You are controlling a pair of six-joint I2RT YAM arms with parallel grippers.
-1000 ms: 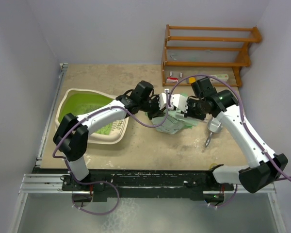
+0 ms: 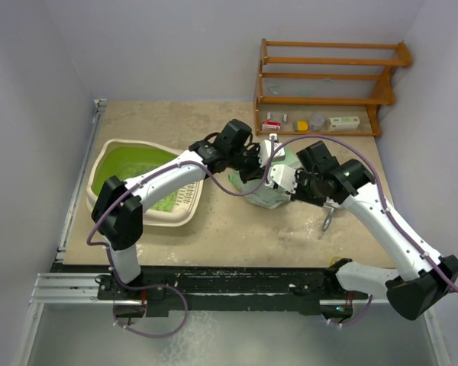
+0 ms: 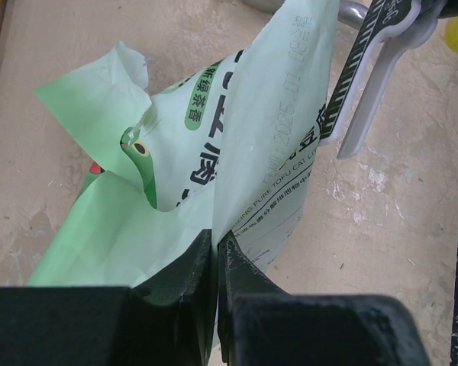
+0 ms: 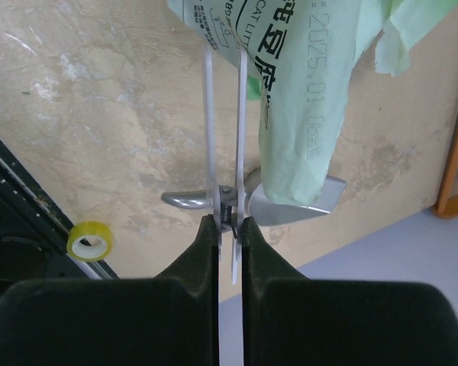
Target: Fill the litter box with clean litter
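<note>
A torn, pale green litter bag (image 3: pixel 175 152) stands over the middle of the table. My left gripper is shut on its pinched upper edge. My right gripper holds white scissor-like blades reaching to the bag's printed edge (image 4: pixel 298 107), shut on what appears to be their grip. A metal scoop (image 4: pixel 298 210) lies below, partly behind the bag. The litter box (image 2: pixel 175 213), white-rimmed with a green inside, sits at the left, partly hidden by my left arm.
A wooden rack (image 2: pixel 328 59) stands at the back right with small items on the bottom. A yellow tape roll (image 4: pixel 89 229) lies by the front edge. The table's front middle is clear.
My right gripper has moved toward the front of the table. My left gripper has shifted slightly rightward and upward in the top view, still on the bag.
</note>
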